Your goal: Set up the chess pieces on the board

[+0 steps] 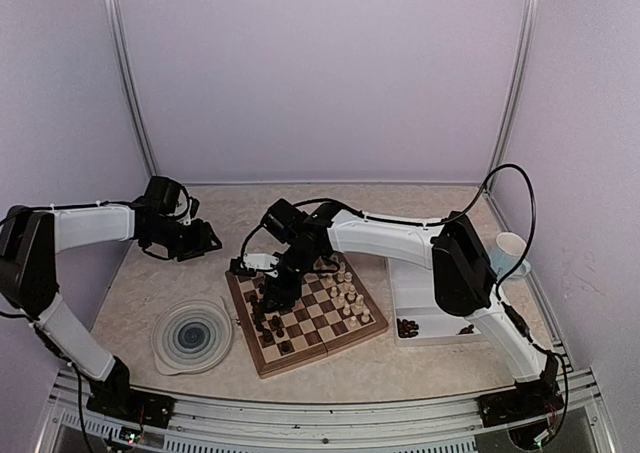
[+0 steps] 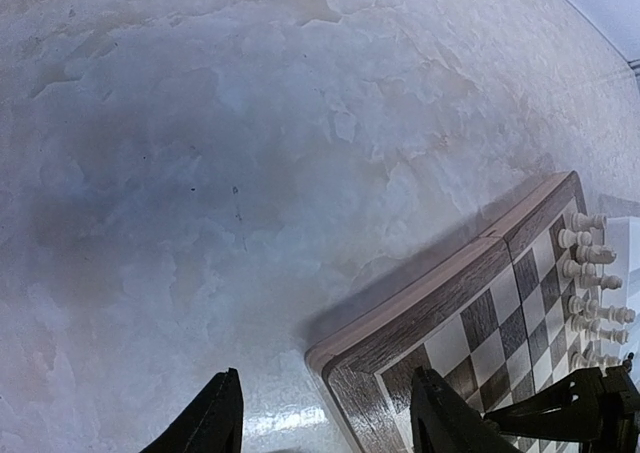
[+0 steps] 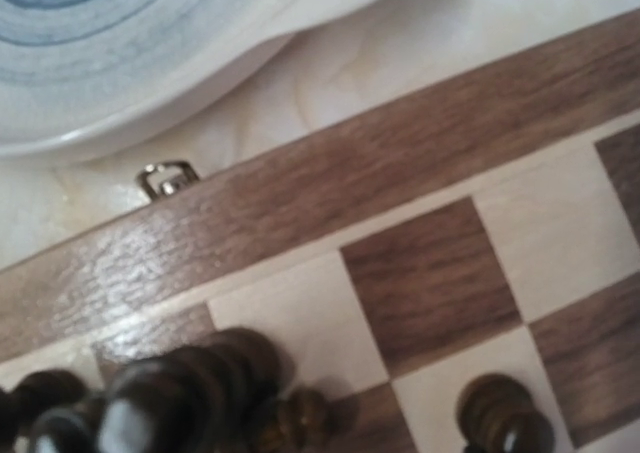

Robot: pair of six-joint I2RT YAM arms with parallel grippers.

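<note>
The wooden chessboard (image 1: 312, 351) lies at the middle of the table. White pieces (image 1: 350, 298) stand along its right side, and dark pieces (image 1: 270, 325) are gathered on its left. Close up in the right wrist view are a tall dark piece (image 3: 150, 403) and a lone dark pawn (image 3: 505, 413). My right gripper (image 1: 276, 301) hangs low over the dark pieces; it is open, though its fingertips blend into them and are outside its own wrist view. Away from the board at the left, my left gripper stands open with nothing between its fingers.
A white tray (image 1: 440, 318) at the right holds several dark pieces in its front compartments. Behind it is a light cup (image 1: 508, 248). A round dish (image 1: 165, 358) with blue rings sits close to the board's left edge. The table behind the board is clear.
</note>
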